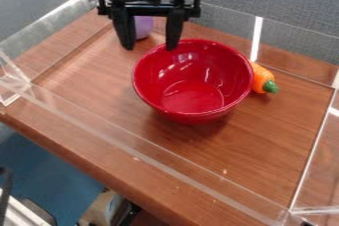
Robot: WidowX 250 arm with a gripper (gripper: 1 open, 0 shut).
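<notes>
My black gripper (150,34) hangs above the back left of a red bowl (192,86), its two fingers apart with nothing visible between them. The bowl sits empty on the wooden table. An orange carrot with a green end (261,78) lies just right of the bowl. Behind the gripper a purple object (143,25) is mostly hidden.
Clear plastic walls edge the wooden table (79,111). Bare wood is free to the left and in front of the bowl. Grey padded panels stand behind, and a blue floor shows at lower left.
</notes>
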